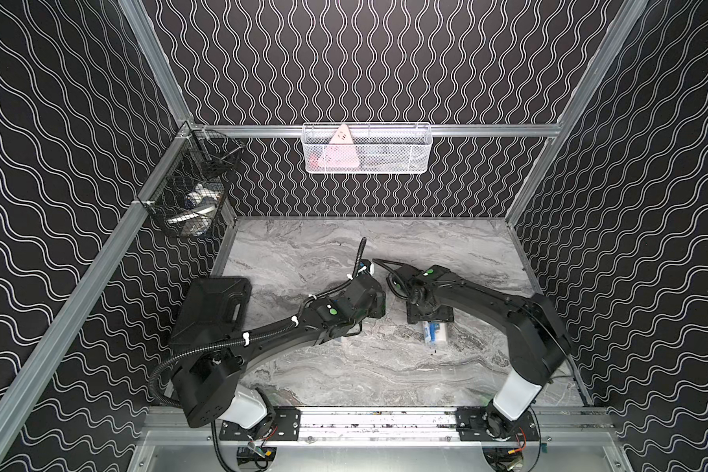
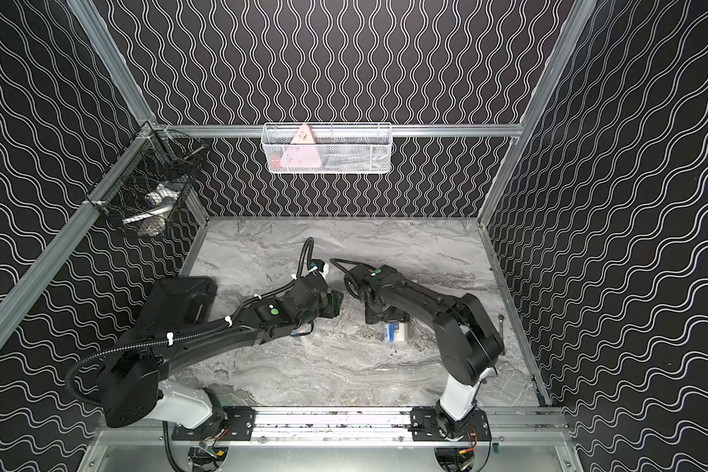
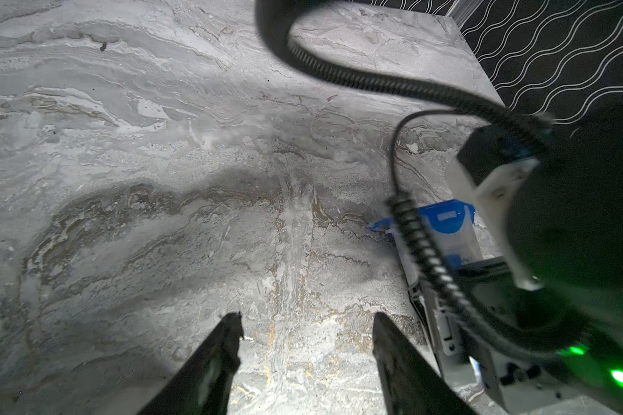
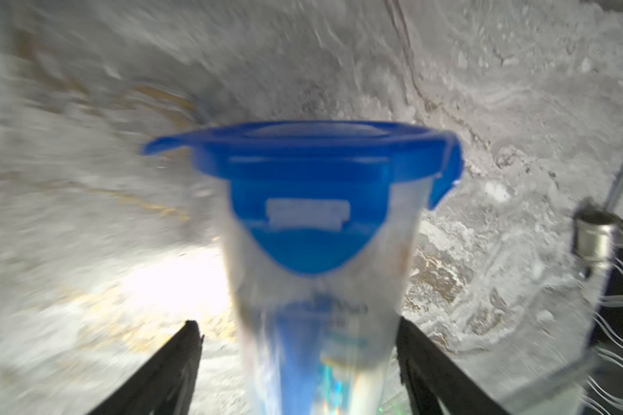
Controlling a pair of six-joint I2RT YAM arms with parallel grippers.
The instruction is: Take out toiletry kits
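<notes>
A clear, toiletry-kit-like container with a blue lid [image 4: 311, 186] fills the middle of the right wrist view, with blue and white contents inside. My right gripper stands open around it, and a gap shows at the left finger. From the top left view, the container [image 1: 439, 333] pokes out below the right gripper's body. In the left wrist view its lid [image 3: 447, 216] appears behind the right arm's cable. My left gripper is open over bare table, nothing between its fingers, to the left of the right arm.
A black case [image 1: 211, 310] lies at the table's left. The white wire basket [image 1: 393, 157] on the back wall holds a pink triangular item, and a black basket [image 1: 196, 185] hangs on the left. The arms' wrists are close together. Free table lies in front and behind.
</notes>
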